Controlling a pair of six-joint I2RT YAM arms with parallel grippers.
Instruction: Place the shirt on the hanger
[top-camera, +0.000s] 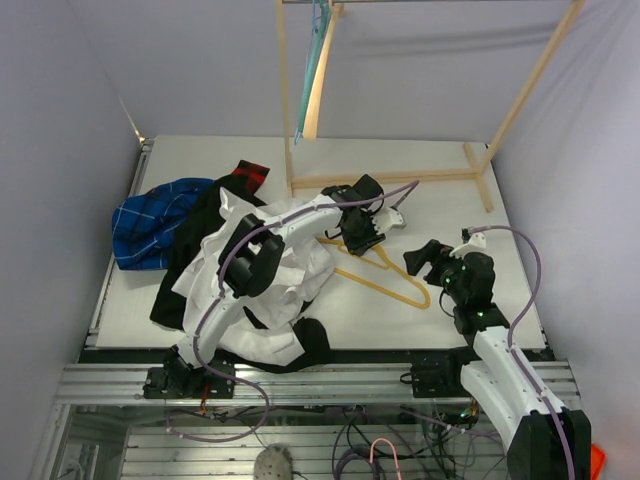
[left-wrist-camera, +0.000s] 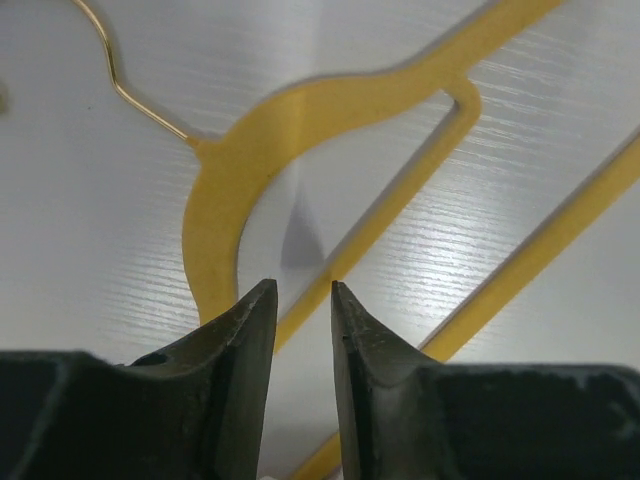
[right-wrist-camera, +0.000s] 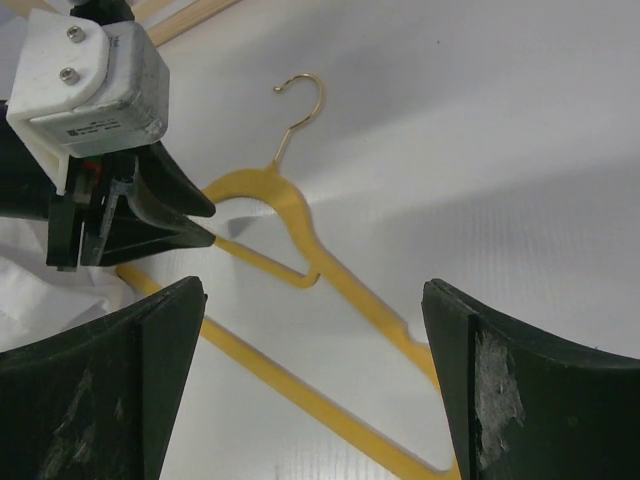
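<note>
A yellow hanger (top-camera: 405, 287) lies flat on the white table, its left part hidden under the white cloth in the top view. Its gold hook (right-wrist-camera: 318, 95) points away in the right wrist view. My left gripper is part open just above the hanger's inner bar, with nothing held between its fingers. Over the table at right, my right gripper stands wide open and empty, the hanger's right side below it. White cloth (top-camera: 265, 340), perhaps the shirt, lies crumpled under and left of my left arm.
A blue plaid cloth (top-camera: 155, 225) and black cloth (top-camera: 172, 295) are heaped at the left. Behind stands a wooden rack (top-camera: 400, 177) with hangers (top-camera: 318, 80) on its rail. Table between the rack and the front right is mostly bare.
</note>
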